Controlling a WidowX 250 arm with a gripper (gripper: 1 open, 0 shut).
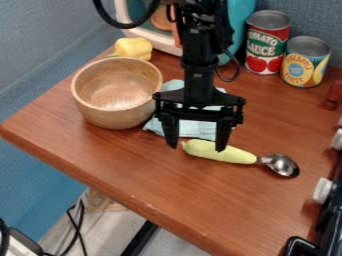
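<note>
My black gripper [197, 140] hangs low over the table, its two fingers apart, standing open just above the pale yellow handle of a metal spoon. The spoon's metal head [278, 164] lies at the handle's right end. A light blue cloth [158, 126] lies behind them, partly hidden by the gripper. A wooden bowl [114, 92] sits to the left. Whether the fingers touch the handle cannot be told.
A yellow item [131, 47] is behind the bowl. A tomato can [266, 45] and a yellow-label can [305, 62] stand at the back right. The table's front half [147, 180] is clear.
</note>
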